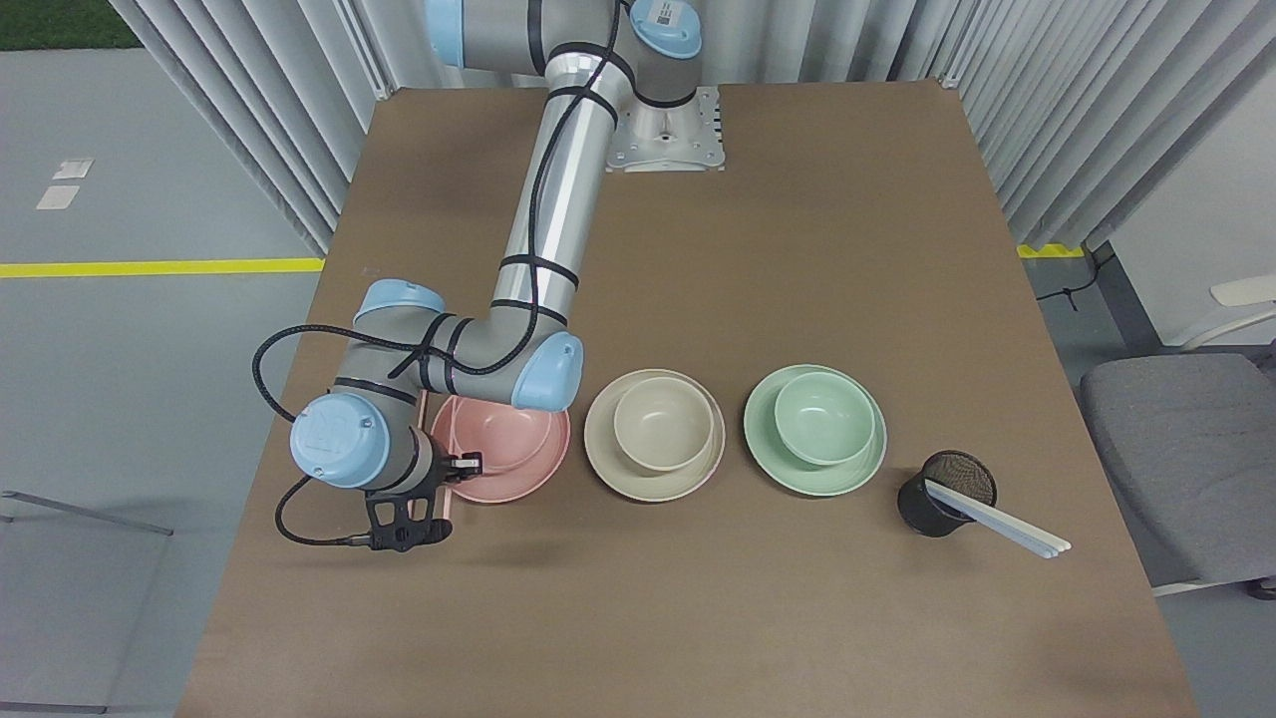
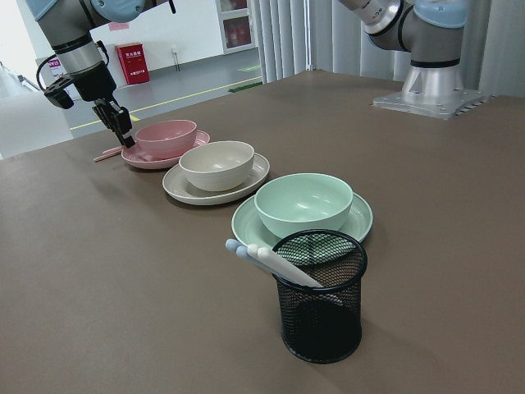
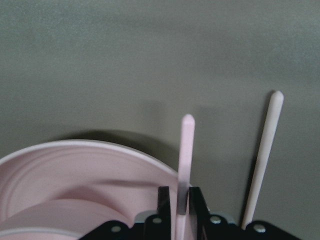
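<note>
My gripper is low at the pink plate (image 3: 90, 170), with a pink chopstick (image 3: 185, 150) lying between its two fingers; whether the fingers grip it is hard to tell. A second, paler pink chopstick (image 3: 262, 155) lies on the table to the right in the wrist view. A pink bowl (image 2: 166, 135) stands on the pink plate. In the front view the arm hides part of plate, bowl and chopsticks.
A cream bowl (image 1: 664, 419) on its plate and a green bowl (image 1: 822, 413) on its plate stand in a row rightward. A black mesh cup (image 1: 921, 509) holds light chopsticks (image 1: 1005, 525). The table's front and back are clear.
</note>
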